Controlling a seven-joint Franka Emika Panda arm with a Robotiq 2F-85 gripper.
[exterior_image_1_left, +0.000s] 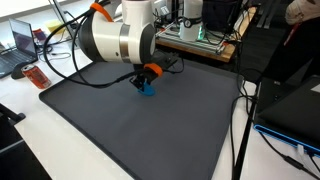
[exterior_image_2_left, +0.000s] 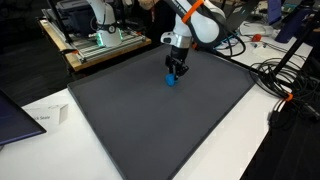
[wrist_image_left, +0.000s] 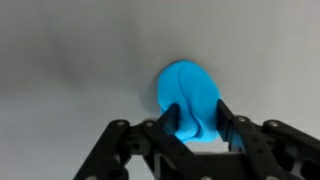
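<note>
A small bright blue piece, soft-looking like cloth, lies on the dark tabletop; it shows in exterior view 1, exterior view 2 and the wrist view. Right over it is my gripper, pointing down. In the wrist view its two dark fingertips stand apart, with part of the blue piece between them. Blur hides whether the fingers press on it. From outside, the gripper appears low, beside and partly behind the blue piece.
Toward the front, the dark tabletop is clear. A red can and a laptop stand at the left of exterior view 1. Black cables run along the table's right side.
</note>
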